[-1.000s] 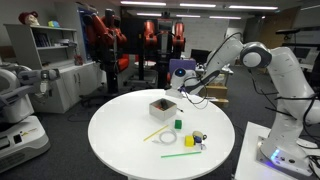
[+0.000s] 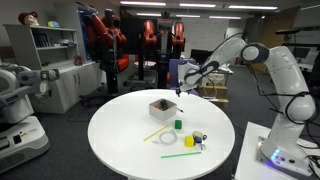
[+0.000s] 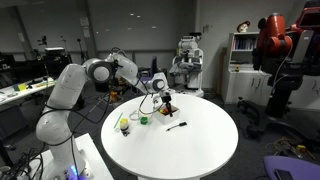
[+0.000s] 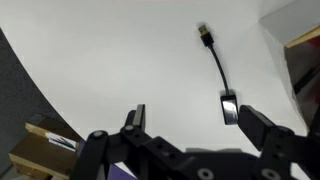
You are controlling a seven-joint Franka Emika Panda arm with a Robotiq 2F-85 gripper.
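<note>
A short black adapter cable (image 4: 220, 70) lies on the white table in the wrist view, with a small plug at its upper end and a wider connector at its lower end. Between and beyond my gripper's (image 4: 193, 112) fingertips there is only bare table and, toward the right finger, that wider connector. The fingers stand wide open and hold nothing. In exterior view 1 the gripper (image 2: 179, 92) hangs over the table's far side, behind the box (image 2: 160, 111). Exterior view 2 shows a small dark item (image 3: 177, 125) in front of the box (image 3: 168, 111), likely the cable.
A green block (image 2: 178, 124), a yellow block (image 2: 188, 142), a white ring (image 2: 167, 136), a yellow stick (image 2: 155, 132) and a green stick (image 2: 181, 155) lie nearer exterior camera 1. The box wall (image 4: 296, 38) borders the wrist view's right edge. The table's left side is clear.
In exterior view 1 my gripper has shifted a little to the right, staying behind the box. Objects on the table have not visibly moved.
</note>
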